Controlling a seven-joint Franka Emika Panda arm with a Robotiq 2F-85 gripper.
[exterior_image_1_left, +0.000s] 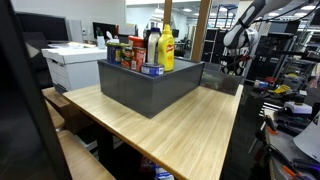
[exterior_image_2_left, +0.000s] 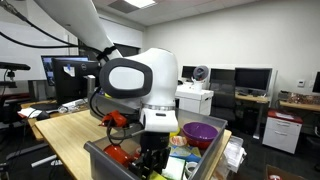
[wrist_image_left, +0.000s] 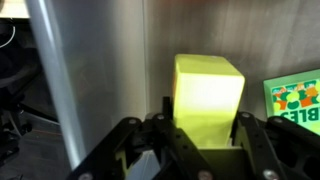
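An orange-and-yellow item (wrist_image_left: 208, 85) with a pale yellow end stands between the black fingers of my gripper in the wrist view, and the gripper is shut on it. In exterior view 2 the white arm reaches down into a grey bin (exterior_image_2_left: 205, 103), its black gripper (exterior_image_2_left: 150, 165) low inside. The held item is hard to make out there behind the arm. A grey bin wall (wrist_image_left: 62, 80) runs close along the left of the wrist view.
A green box (wrist_image_left: 294, 100) lies right of the held item. The bin also holds a purple bowl (exterior_image_2_left: 200, 132) and a red item (exterior_image_2_left: 118, 157). Bottles and cans fill another grey bin (exterior_image_1_left: 150, 93) in exterior view 1; the wooden table (exterior_image_1_left: 170, 133) before it is clear.
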